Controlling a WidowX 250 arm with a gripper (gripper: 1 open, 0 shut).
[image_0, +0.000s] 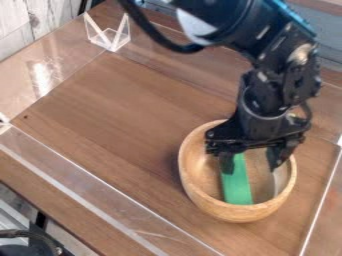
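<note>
My black gripper hangs over a light wooden bowl on the right of the table, its fingers apart at the level of the rim, one near the bowl's middle and one toward the right side. A green oblong object lies inside the bowl, its upper end under or beside the left finger. Whether the fingers touch it I cannot tell.
The wooden table is clear to the left of the bowl. Clear strips run along its edges. A small clear plastic holder stands at the back left.
</note>
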